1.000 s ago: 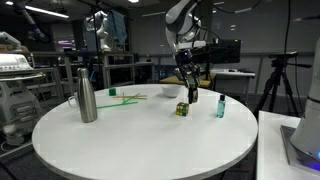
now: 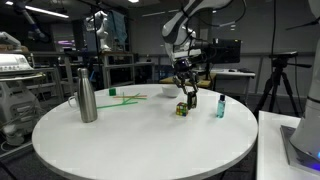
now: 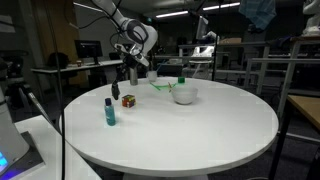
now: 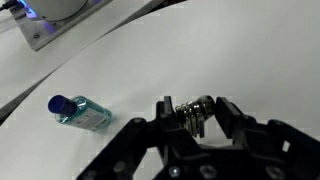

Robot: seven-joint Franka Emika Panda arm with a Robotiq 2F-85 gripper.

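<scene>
In the wrist view my gripper is shut on a small dark object [image 4: 195, 116] with a shiny, silvery end. The same dark object [image 2: 193, 99] shows below the fingers in exterior view 1, low over the white table; whether it touches the surface I cannot tell. Exterior view 2 has the dark object [image 3: 115, 89] under the arm. A colourful puzzle cube [image 2: 181, 109] sits on the table close by. To the other side stands a small blue bottle [image 4: 83, 113] with a dark blue cap, apart from my fingers.
Farther along the table are a white bowl [image 3: 185, 94], green sticks [image 2: 124, 103] and a small green block [image 2: 112, 91]. A tall steel flask [image 2: 87, 97] stands at the left side in exterior view 1. The table's front half is clear.
The arm and gripper have shifted slightly down with the dark object. The cube, bottle and flask stay where they were.
</scene>
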